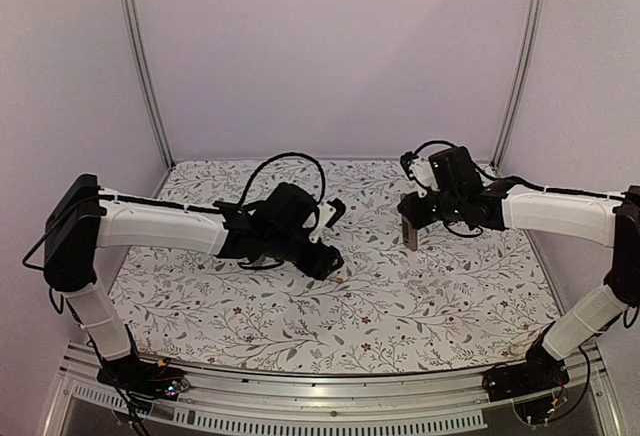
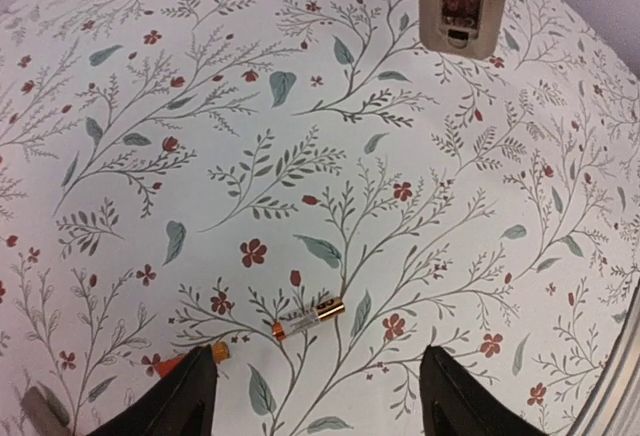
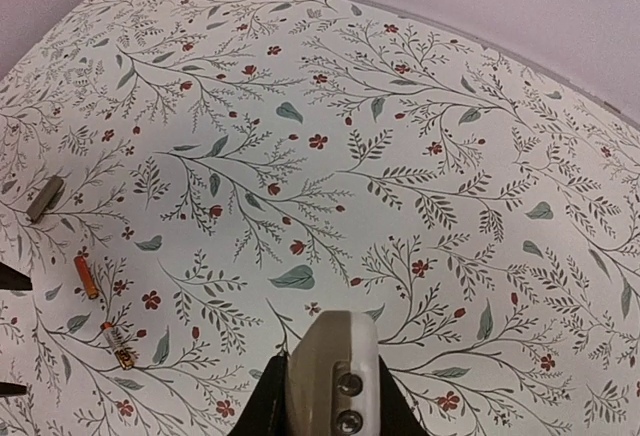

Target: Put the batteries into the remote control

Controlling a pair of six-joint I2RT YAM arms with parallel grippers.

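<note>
My right gripper (image 1: 410,206) is shut on the remote control (image 1: 409,236), held upright above the table; its body shows between the fingers in the right wrist view (image 3: 330,376), and its open battery bay faces the left wrist camera. My left gripper stands open over two batteries lying on the table: an orange one (image 2: 190,361) and a gold-tipped one (image 2: 308,318), just ahead of its fingers. Both also appear at the left of the right wrist view.
A grey piece (image 3: 45,198), perhaps the battery cover, lies left of the batteries. The rest of the floral table (image 3: 450,156) is clear, bordered by walls and a metal front rail (image 1: 330,386).
</note>
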